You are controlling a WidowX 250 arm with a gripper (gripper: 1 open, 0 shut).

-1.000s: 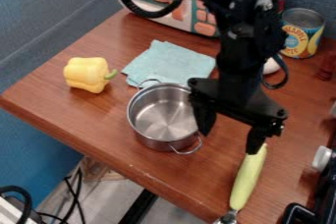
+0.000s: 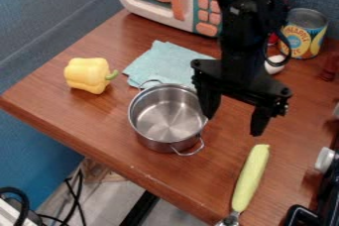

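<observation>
My black gripper (image 2: 233, 112) hangs over the right side of a steel pot (image 2: 166, 123), its fingers apart, one near the pot's rim and one to the right, with nothing seen between them. A yellow bell pepper (image 2: 89, 74) sits at the left of the wooden table. A light blue cloth (image 2: 163, 61) lies behind the pot. A pale yellow corn cob (image 2: 251, 178) lies at the front right.
A toy microwave (image 2: 172, 2) stands at the back. A can (image 2: 303, 34), a white item (image 2: 276, 63) and a small red bottle (image 2: 330, 68) are at the back right. Black equipment fills the right edge. The table (image 2: 79, 111) is clear at front left.
My arm and gripper have moved up and back, away from the corn cob. The objects on the table have not visibly moved.
</observation>
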